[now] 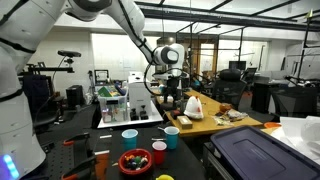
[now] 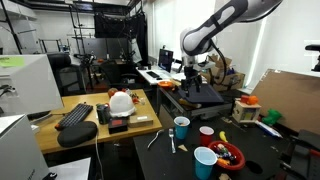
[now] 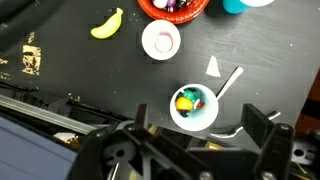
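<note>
My gripper (image 1: 174, 98) hangs open in the air above the table, with nothing between its fingers. Below it in the wrist view is a cup (image 3: 193, 107) holding small yellow, green and red things, roughly between the open fingers in that view but well beneath them. It appears to be the teal cup (image 1: 171, 137) nearer the wooden desk; its contents are hidden from the side. A red cup (image 1: 159, 152) stands beside it, then a red bowl (image 1: 135, 161) of small colourful objects. A second teal cup (image 2: 205, 162) is on the bowl's other side.
A yellow banana-shaped object (image 3: 107, 24) lies near the red cup. Spoon-like utensils (image 3: 229, 82) and a white triangle (image 3: 213, 67) lie flat on the black table. A large dark lidded bin (image 1: 262, 156) borders the table; the wooden desk (image 1: 205, 125) is behind.
</note>
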